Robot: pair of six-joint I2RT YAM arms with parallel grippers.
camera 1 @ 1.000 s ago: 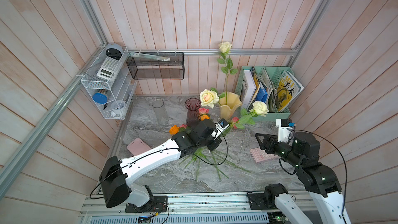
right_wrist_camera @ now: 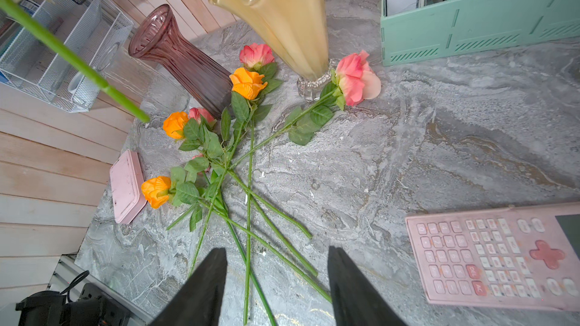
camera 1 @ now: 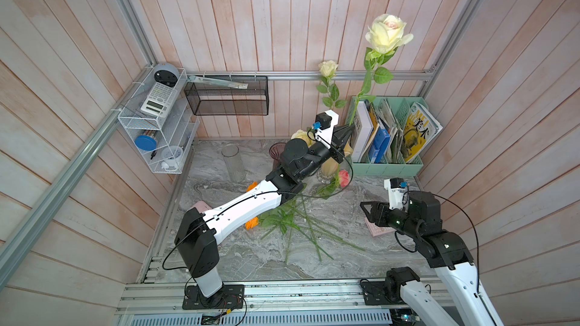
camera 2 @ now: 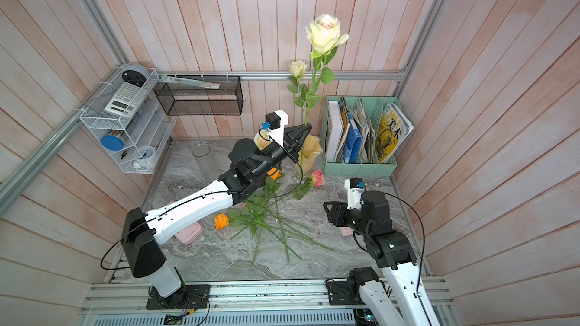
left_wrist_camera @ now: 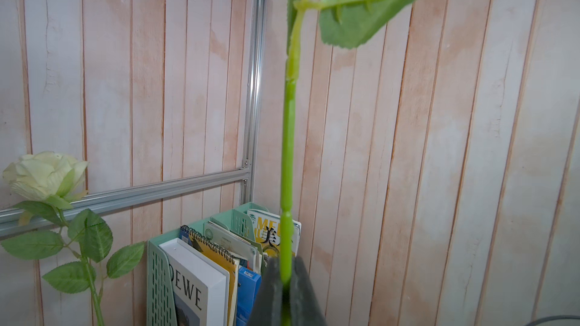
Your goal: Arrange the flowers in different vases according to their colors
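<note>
My left gripper point(camera 1: 345, 131) is shut on the stem point(left_wrist_camera: 288, 145) of a tall white rose point(camera 1: 387, 33), raised over the yellow vase point(right_wrist_camera: 278, 18), which holds another white rose point(camera 2: 298, 68). The stem's lower end hangs beside that vase in the right wrist view. A purple vase point(right_wrist_camera: 169, 54) and a clear vase point(camera 1: 232, 163) stand to the left. Orange roses point(right_wrist_camera: 156, 190) and pink roses point(right_wrist_camera: 353, 78) lie on the table with crossing stems. My right gripper point(camera 2: 331, 210) stands open at the right, above the table, empty.
A mint file holder point(camera 1: 383, 169) with books is at the back right. A pink calculator point(right_wrist_camera: 483, 253) lies at the front right, another pink object point(camera 2: 188, 233) at the left. A wire rack point(camera 1: 160, 135) and black basket point(camera 1: 226, 99) are at the back left.
My left gripper has risen sharply and moved toward the back right, carrying the white rose high above the vase. The right arm has shifted slightly left.
</note>
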